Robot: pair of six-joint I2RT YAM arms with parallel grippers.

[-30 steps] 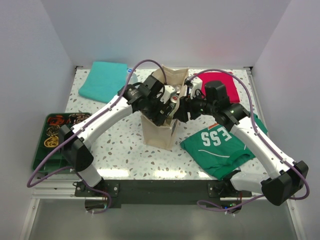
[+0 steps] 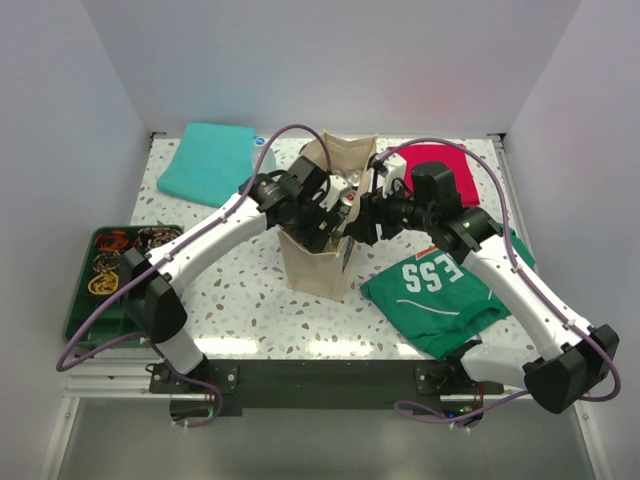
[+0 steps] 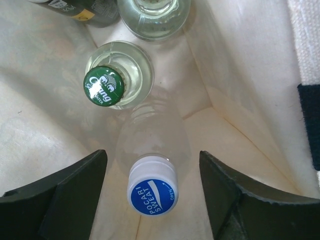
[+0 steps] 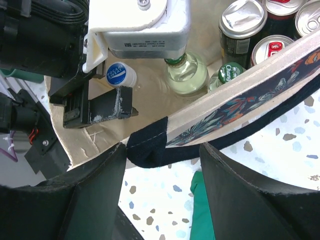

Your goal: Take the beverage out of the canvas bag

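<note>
The canvas bag (image 2: 315, 273) stands mid-table with its mouth up. Inside, the left wrist view shows a clear bottle with a blue-and-white Pocari Sweat cap (image 3: 152, 192). My left gripper is down in the bag, open, one finger on either side of this bottle, with gaps at both sides. A green-capped Chang bottle (image 3: 104, 86) stands beside it. My right gripper is open at the bag's right rim. Between its fingers in the right wrist view appears the dark corner trim (image 4: 147, 145); whether they touch it, I cannot tell.
Several cans (image 4: 243, 22) crowd the bag's far part. A green shirt (image 2: 435, 300) and red cloth (image 2: 445, 170) lie right, a teal cloth (image 2: 207, 163) back left, a green tray (image 2: 85, 290) left. The table's front middle is clear.
My left arm has come slightly lower and toward the front, within the bag. The bag's front has shifted a little left. My right arm has barely moved.
</note>
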